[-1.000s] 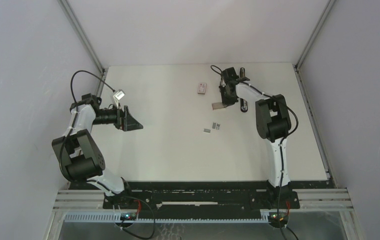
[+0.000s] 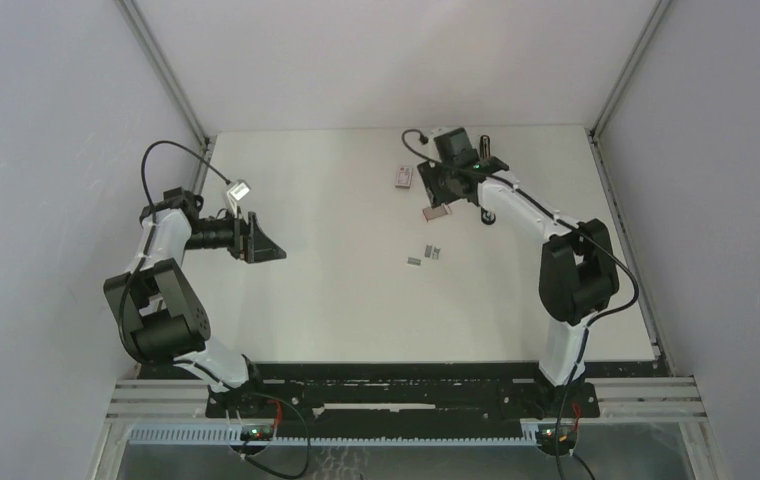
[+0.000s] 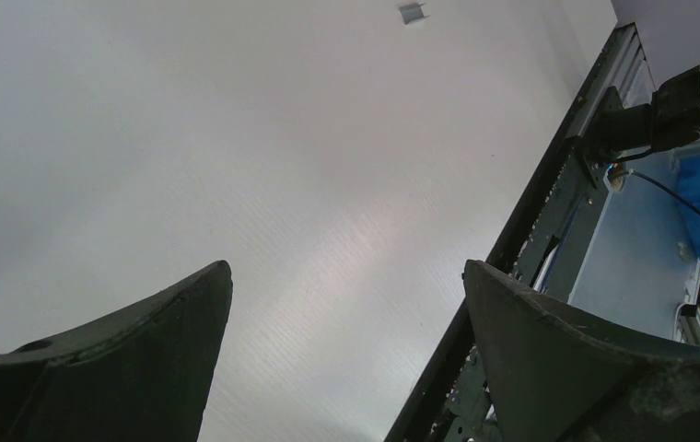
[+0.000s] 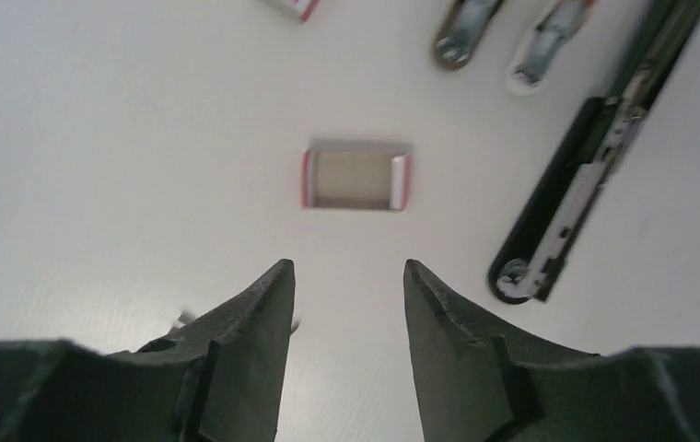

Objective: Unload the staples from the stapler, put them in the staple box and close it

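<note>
The long black stapler (image 4: 549, 216) lies opened out flat along the right side of the right wrist view, its metal channel exposed; in the top view the arm crosses over it. Several small grey staple strips (image 2: 414, 261) rest loose on the table nearer the front. My right gripper is above the table, fingers apart and empty, left of the stapler. Beyond its fingertips sits a small shallow box (image 4: 353, 180) with pinkish ends. Far to the left, my left gripper stands open over bare table.
Another small box (image 2: 403, 176) lies farther back. Two slim metal-topped objects (image 4: 464, 32) show blurred at the upper part of the right wrist view; their kind is unclear. The table's front and left are free.
My right gripper has risen and shifted slightly left, away from the small box, which now lies slightly tilted. The left arm has stayed still.
</note>
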